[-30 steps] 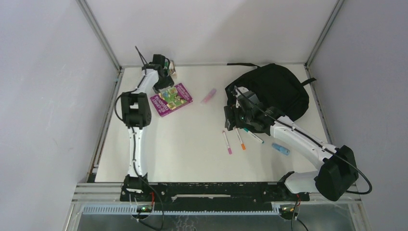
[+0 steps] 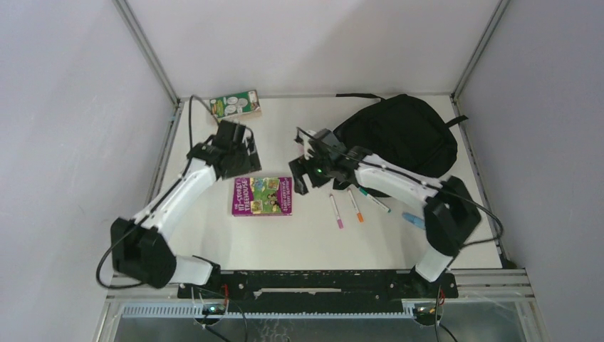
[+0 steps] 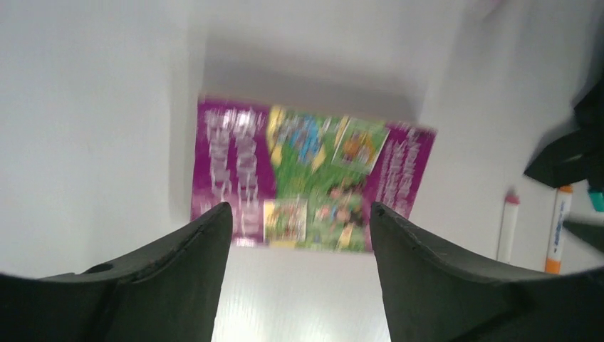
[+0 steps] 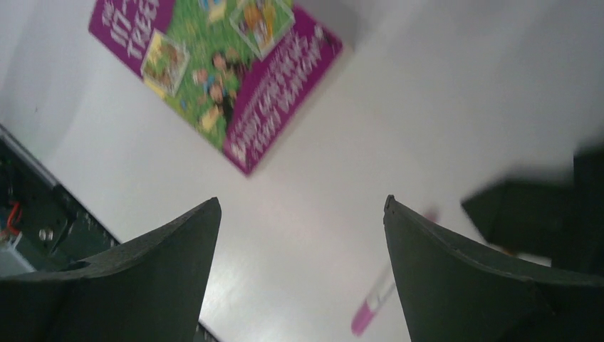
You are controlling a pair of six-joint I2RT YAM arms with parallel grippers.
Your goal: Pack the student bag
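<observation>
The purple book (image 2: pixel 262 197) lies flat on the table, left of centre. Just above its far left corner in the top view is my left gripper (image 2: pixel 242 165); in the left wrist view its fingers (image 3: pixel 203 253) stand apart with the book beyond them and nothing held. My right gripper (image 2: pixel 302 174) hovers by the book's far right corner, open and empty, its fingers (image 4: pixel 186 235) wide apart in the right wrist view. At the back right rests the black bag (image 2: pixel 406 135), partly covered by the right arm. A green book (image 2: pixel 236 104) lies at the back left.
Pink, orange and green markers (image 2: pixel 337 212) (image 2: pixel 356 206) (image 2: pixel 377 202) lie right of centre, the green one's far end near the bag. A blue item (image 2: pixel 413 220) sits partly under the right arm. The table front (image 2: pixel 285 246) is clear.
The purple book has come from the back left toward the front and straightened, now lying free. My left gripper has moved toward the front and up; my right gripper has swung left toward the book.
</observation>
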